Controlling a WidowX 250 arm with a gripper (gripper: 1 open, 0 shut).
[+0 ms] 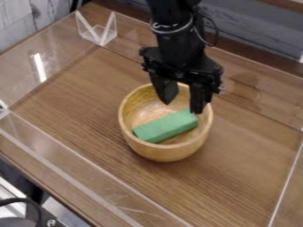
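A tan round bowl [168, 151] sits on the wooden table, holding a green block [164, 128] in its lower middle. My black gripper [185, 89] hangs over the back of the bowl, its two fingers apart, one above the middle of the bowl's back and one above the right, with the block below them. I see nothing held between them.
The wooden table [66, 124] is clear to the left and right of the bowl. A clear plastic piece [97, 27] stands at the back left. A black cable lies at the bottom left corner.
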